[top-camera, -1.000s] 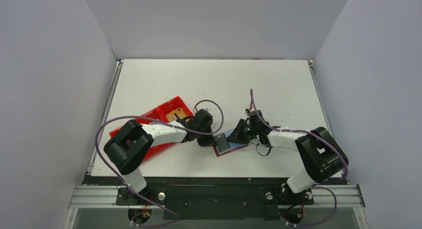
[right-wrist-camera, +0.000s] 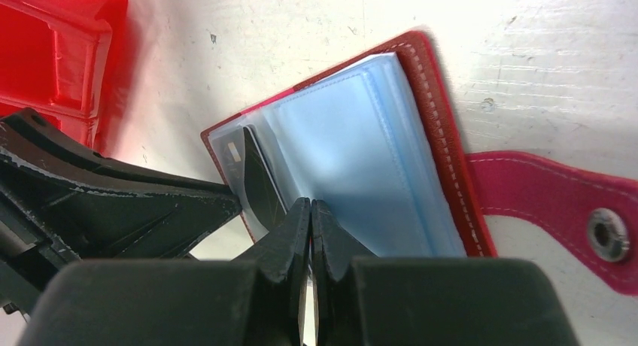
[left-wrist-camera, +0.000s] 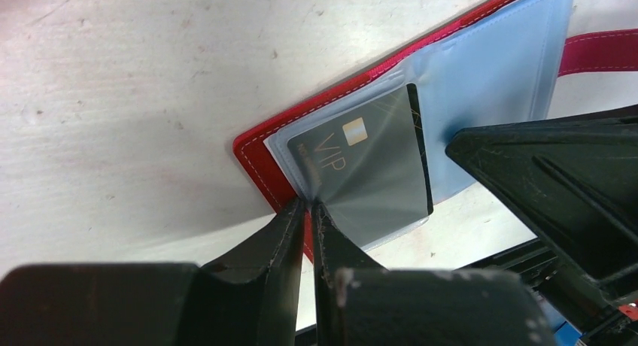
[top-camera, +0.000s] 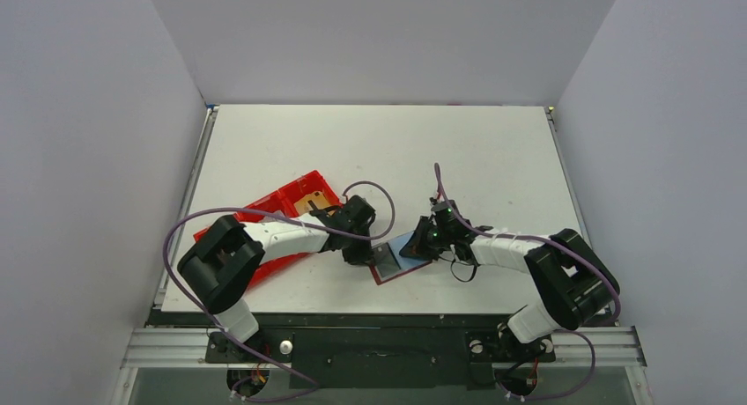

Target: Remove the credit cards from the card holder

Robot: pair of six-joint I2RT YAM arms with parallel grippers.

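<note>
The open card holder (top-camera: 388,267) lies on the table between both grippers, red leather with clear blue-tinted sleeves (left-wrist-camera: 496,68). A dark grey VIP card (left-wrist-camera: 369,173) shows in the sleeve at its left end. My left gripper has its fingertips at that card's corner and sleeve edge; whether they grip anything cannot be told. My right gripper is shut, its tips on the blue sleeve beside the card's dark edge (right-wrist-camera: 263,188), nothing visible between them.
A red tray (top-camera: 282,194) with compartments and items sits left, behind the left arm. The back and right of the table are clear. A red strap (right-wrist-camera: 542,195) with a snap extends from the holder.
</note>
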